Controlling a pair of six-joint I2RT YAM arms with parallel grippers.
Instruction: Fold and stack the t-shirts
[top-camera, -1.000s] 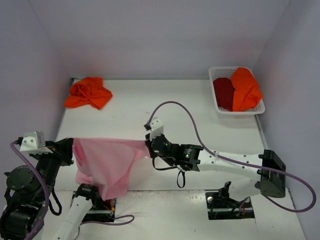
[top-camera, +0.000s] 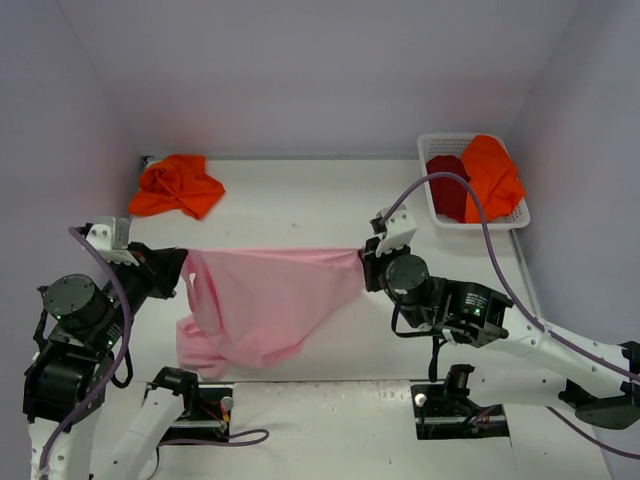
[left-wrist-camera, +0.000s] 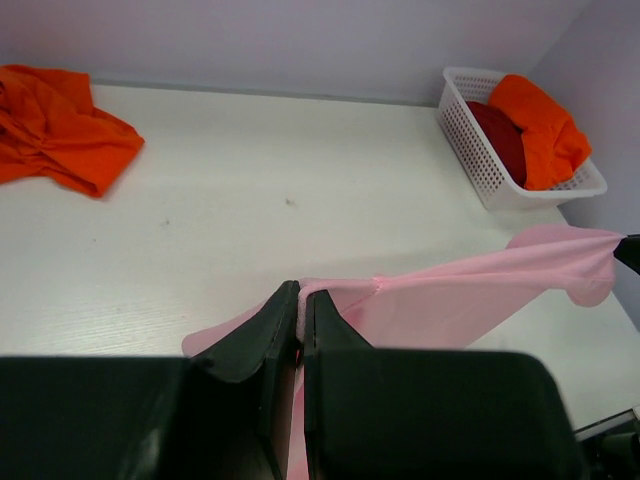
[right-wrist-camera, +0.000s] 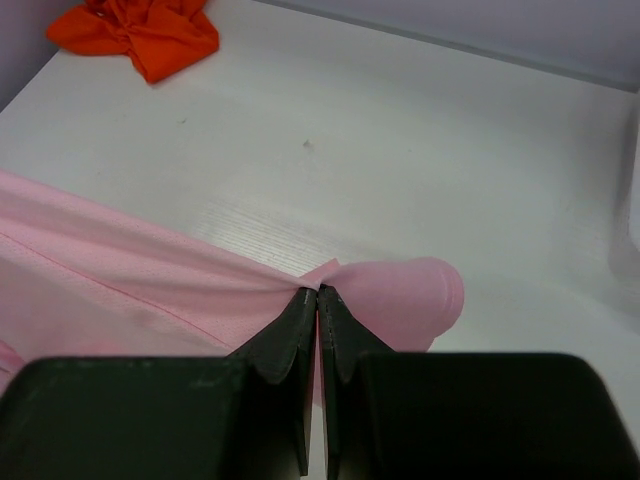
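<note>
A pink t-shirt (top-camera: 265, 305) hangs stretched between my two grippers, its upper edge nearly straight and its lower part drooping onto the table's front. My left gripper (top-camera: 184, 252) is shut on one end of that edge; pink cloth (left-wrist-camera: 345, 300) shows pinched at its fingertips. At the other end my right gripper (top-camera: 362, 256) is shut on the fabric, with a small flap of pink (right-wrist-camera: 400, 295) sticking out past its fingertips. An orange t-shirt (top-camera: 177, 186) lies crumpled at the table's back left.
A white basket (top-camera: 425, 150) at the back right holds a dark red cloth (top-camera: 447, 187) and an orange cloth (top-camera: 490, 180). The white table (top-camera: 300, 200) is bare across its back middle.
Both grippers have moved right and slightly toward the back, the right one farther sideways. Between them the pink shirt's upper edge is now wider and tauter.
</note>
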